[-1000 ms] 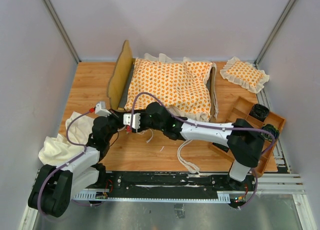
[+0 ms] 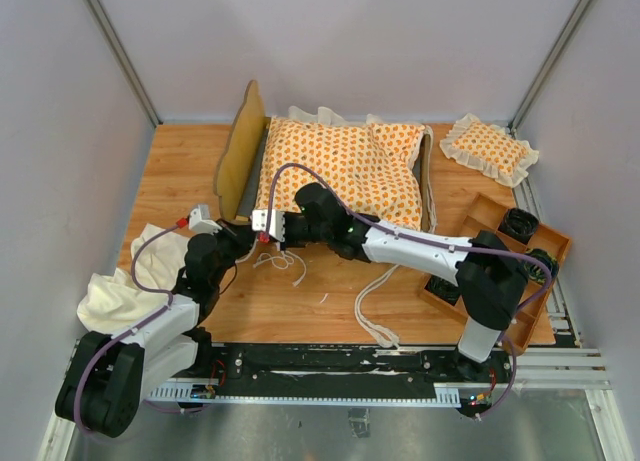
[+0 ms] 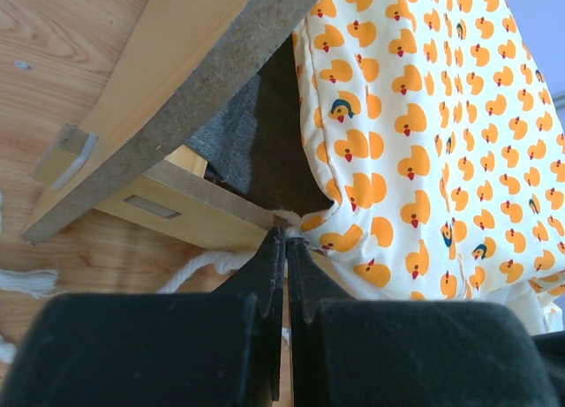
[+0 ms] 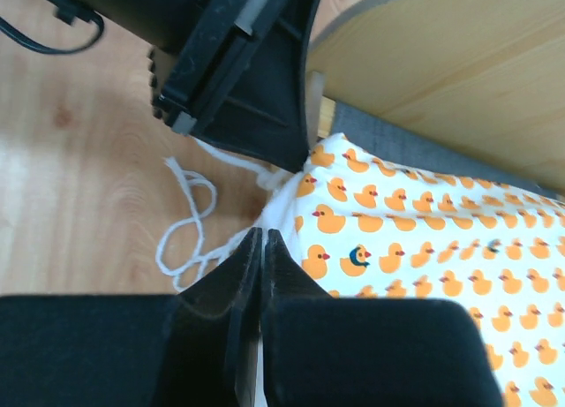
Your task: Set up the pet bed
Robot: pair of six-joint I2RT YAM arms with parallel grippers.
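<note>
The bed frame's wooden end panel (image 2: 241,151) stands at the left of a duck-print cushion (image 2: 335,161), over dark grey fabric (image 3: 252,133). Both grippers meet at the bed's front-left corner. My left gripper is shut at the cushion's corner, where a thin white cord or fabric edge reaches its tips; whether it grips that is unclear. My right gripper is shut over white fabric beside the cushion's edge; I cannot tell if any is between its fingers. White cords (image 4: 194,213) lie loose on the wood below.
A small ruffled duck pillow (image 2: 490,146) lies back right. A wooden compartment tray (image 2: 555,251) with dark coils sits at the right. Cream cloth (image 2: 105,301) is heaped front left. A long white rope (image 2: 370,321) lies across the front of the table.
Over the last second my right arm has shifted slightly towards the back of the table, at the cushion's front edge. My left arm looks unchanged.
</note>
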